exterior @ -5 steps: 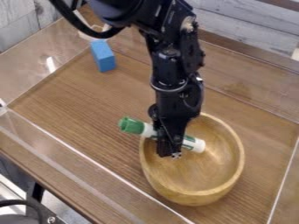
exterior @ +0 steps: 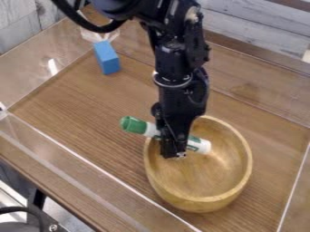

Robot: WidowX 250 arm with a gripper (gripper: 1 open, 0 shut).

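My black gripper (exterior: pixel 173 145) points down over the left part of a wooden bowl (exterior: pixel 212 188), shut on a white marker with a green cap (exterior: pixel 133 124). The marker lies slanted, its cap end poking out past the bowl's upper-left rim and its white end (exterior: pixel 200 145) inside the bowl. The gripper's fingers hide much of the marker's middle.
A blue block (exterior: pixel 107 59) sits toward the back left of the wooden table (exterior: pixel 72 122), with a pale object behind it, partly hidden by the arm. The table's left and middle are otherwise clear.
The gripper and marker have shifted slightly up, the cap now a little higher in view. The bowl stays in place.
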